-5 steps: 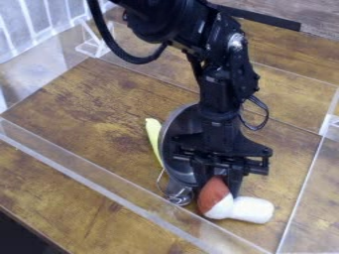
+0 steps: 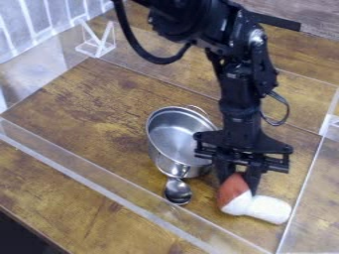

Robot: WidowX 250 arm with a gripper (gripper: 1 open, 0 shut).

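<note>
My gripper (image 2: 243,177) is low at the right, pointing down onto a red-and-white cylindrical object (image 2: 259,205) lying on the wooden floor, and is shut on it at its red end. Just left of the gripper a steel pot (image 2: 173,132) stands, with a spoon-like metal piece (image 2: 177,190) at its lower front. The gripper's body hides part of the pot's right side.
Clear barriers (image 2: 79,161) border the wooden work area (image 2: 79,109), with white fittings (image 2: 95,42) at the upper left. The left of the area is clear floor.
The gripper and arm have shifted right, with the red-and-white object moving slightly right. More of the pot now shows. The yellow-green strip beside the pot is no longer visible.
</note>
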